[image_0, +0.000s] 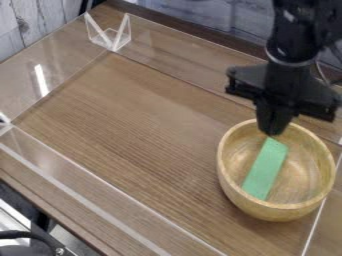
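Observation:
A wooden bowl (238, 185) sits at the lower right of the table with a flat green block (266, 166) lying in it. My dark gripper (278, 127) hangs over the back rim of the bowl, above and behind the block. Its fingers are close together, shut, and I see nothing held between them.
The wooden table (114, 130) is mostly clear to the left and in the middle. A small white wire-like object (110, 32) stands at the back left, near the table's far edge.

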